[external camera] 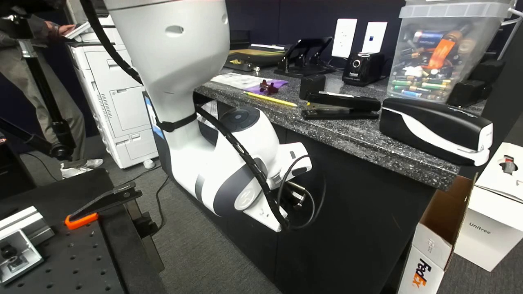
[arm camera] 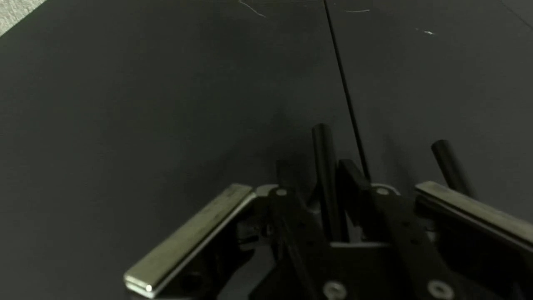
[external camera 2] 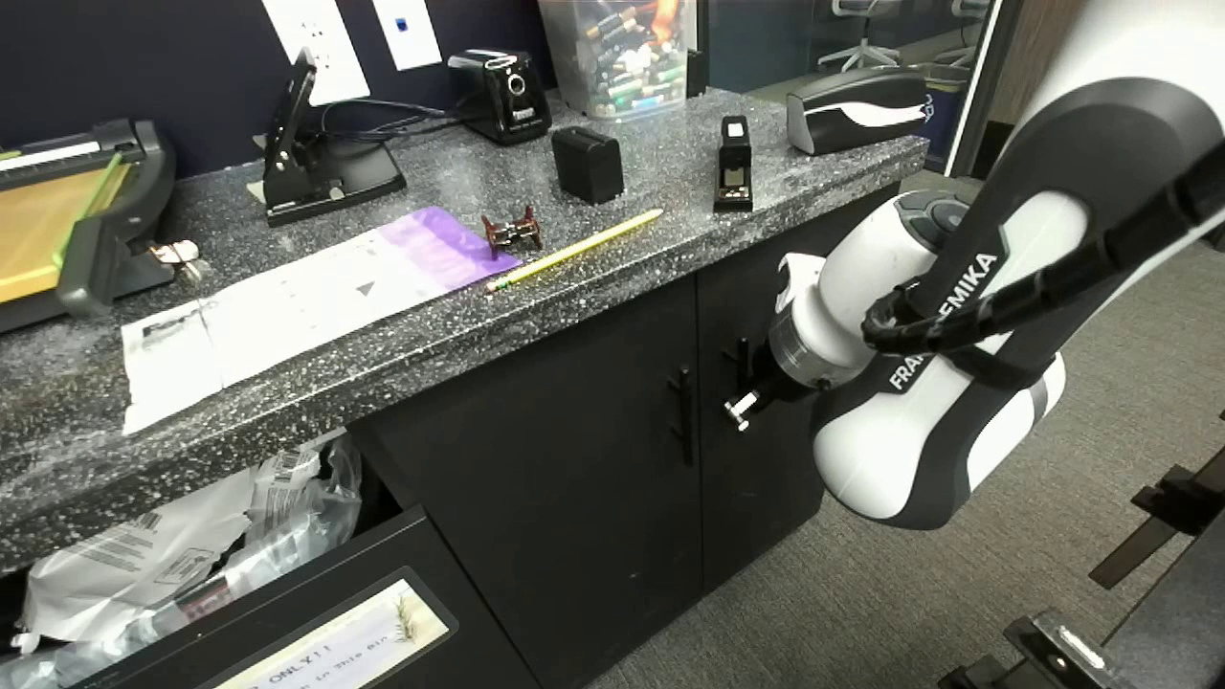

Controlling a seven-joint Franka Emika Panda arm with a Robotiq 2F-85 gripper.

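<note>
Two black bar handles stand on the dark cabinet doors (external camera 2: 597, 459), one on each side of the seam. In the wrist view, the nearer handle (arm camera: 325, 155) rises between the fingers of my gripper. The fingers are part open, and a dark gap shows beside the bar on the left; contact with the other finger cannot be made out. The other handle (arm camera: 452, 165) lies outside the fingers to the right. In exterior view 2 my gripper (external camera 2: 744, 408) is close to the right-hand handle (external camera 2: 742, 362), low in front of the doors.
Above the doors juts the speckled counter (external camera 2: 459, 344), with a yellow pencil (external camera 2: 580, 249), a stapler (external camera 2: 734, 166) and a purple-and-white paper (external camera 2: 310, 293) on it. An open drawer (external camera 2: 287, 609) with plastic bags is at the left. Clear carpet (external camera: 196, 259) lies below the arm.
</note>
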